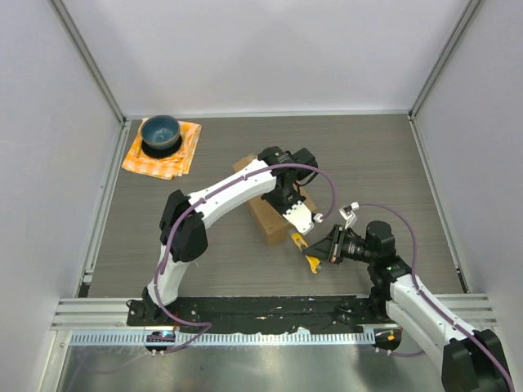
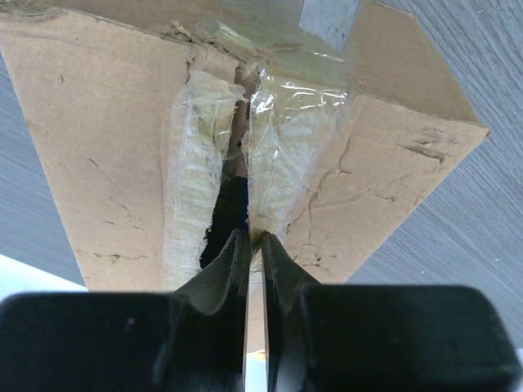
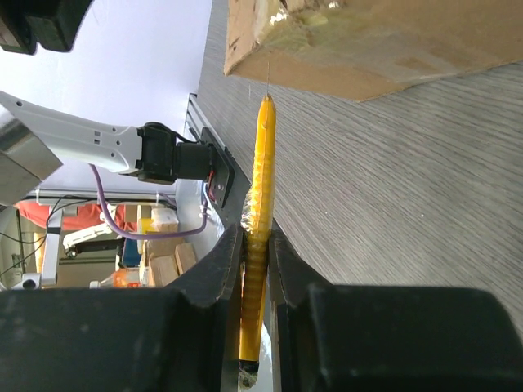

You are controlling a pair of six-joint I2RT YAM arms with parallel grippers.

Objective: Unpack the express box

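Observation:
The taped cardboard box (image 2: 106, 155) lies on the table, partly under my left arm in the top view. Clear tape (image 2: 286, 147) along its seam is split, and a narrow dark slit shows inside. My left gripper is down at the seam, its fingers nearly together at the slit beside the tape edge. Whether they pinch the tape or cardboard cannot be made out. My right gripper is shut on a yellow cutter (image 3: 263, 163), whose thin tip points at the box's lower edge.
A blue bowl (image 1: 160, 131) rests on an orange checked cloth (image 1: 184, 151) at the far left. The table (image 1: 359, 155) right of and behind the box is bare. Both arms are close together at the box's near corner.

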